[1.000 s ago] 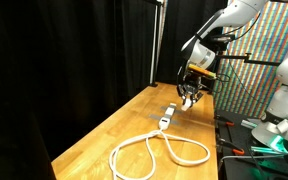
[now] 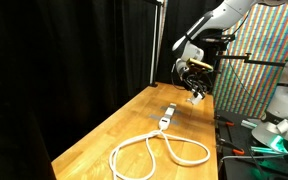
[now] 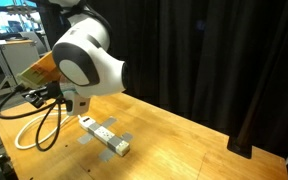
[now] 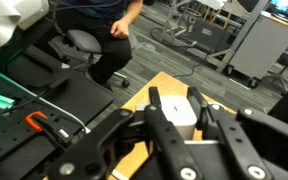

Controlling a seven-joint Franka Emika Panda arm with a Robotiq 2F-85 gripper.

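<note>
My gripper is above the far right part of the wooden table in exterior view 1. In the wrist view the gripper is shut on a small white object, seen between its dark fingers. That white object hangs tilted in exterior view 1; its exact kind cannot be made out. A white and grey power strip lies on the table, apart from the gripper. Its long white cord loops towards the near edge. In exterior view 2 the strip is near the arm, whose white body hides the held object.
Much of the wooden table is bare. Black curtains hang behind it. In the wrist view a seated person is beyond the table, and an orange-handled tool lies on a dark surface beside it.
My gripper has turned and shifted slightly right in exterior view 1, carrying the white object. The object hung more upright before and now tilts. The power strip and cord have stayed put.
</note>
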